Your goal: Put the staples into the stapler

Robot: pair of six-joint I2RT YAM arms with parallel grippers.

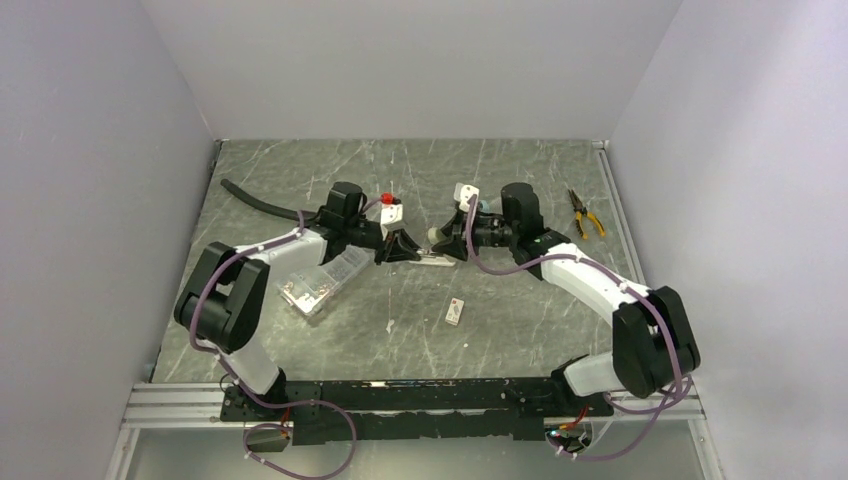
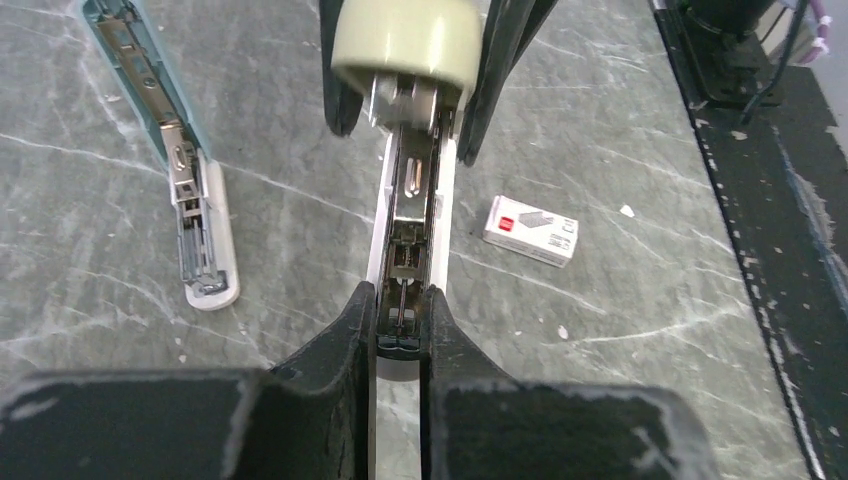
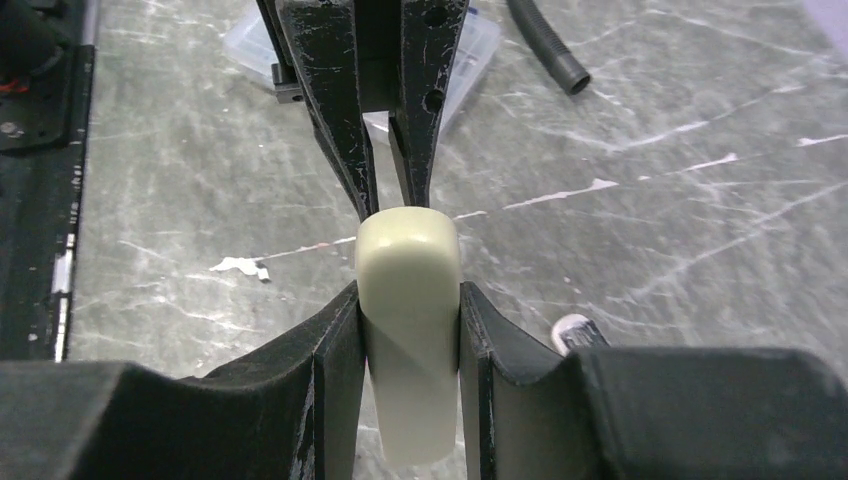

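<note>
A stapler with a white base and steel channel (image 2: 410, 230) is held between both grippers at the table's centre. My left gripper is shut on the channel's near end. My right gripper is shut on the cream cap, which stands raised at the channel's far end in the left wrist view. A small staple box (image 2: 530, 230) lies on the table beside them. A second stapler (image 2: 185, 200), teal with a white base, lies open to the left in that view.
A clear parts case (image 1: 320, 280) and a dark hose (image 1: 250, 200) lie at the left, pliers (image 1: 585, 215) at the back right. The front of the table is mostly clear.
</note>
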